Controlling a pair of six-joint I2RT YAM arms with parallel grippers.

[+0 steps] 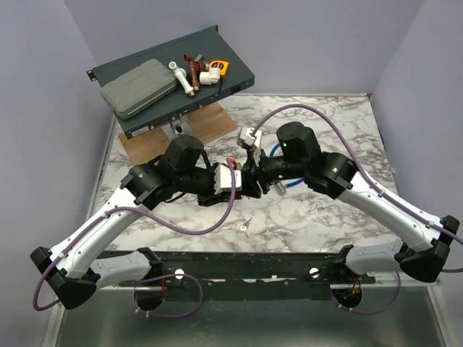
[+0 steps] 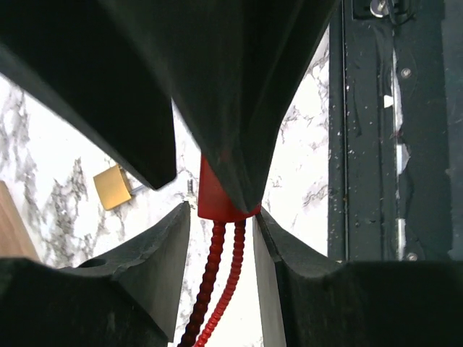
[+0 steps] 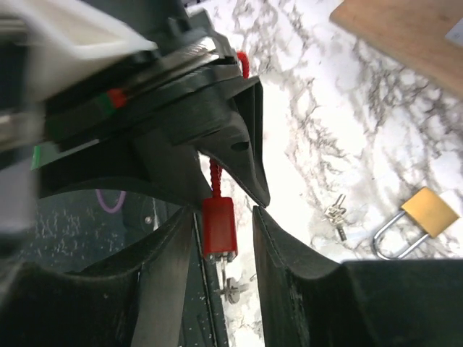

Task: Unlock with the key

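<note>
A red block [image 3: 219, 228] on a braided red cord [image 3: 215, 176] sits between the fingertips of my right gripper, which stand apart with gaps at its sides. My left gripper meets it from the opposite side, and its fingers are also apart, with the red block [image 2: 217, 191] and cord [image 2: 215, 256] between them. Contact on the block cannot be made out. A yellow padlock [image 3: 428, 211] with its silver shackle lies on the marble. Small silver keys [image 3: 336, 215] lie next to it. Another silver piece [image 3: 232, 291] shows below the block; its link to it is unclear.
Behind the arms is a wooden board [image 1: 210, 123], with a dark raised shelf [image 1: 239, 78] bearing a grey case [image 1: 137, 88] and pipe fittings. A blue cable lock [image 1: 294, 183] lies by the right gripper. The marble [image 1: 329, 224] at front right is clear.
</note>
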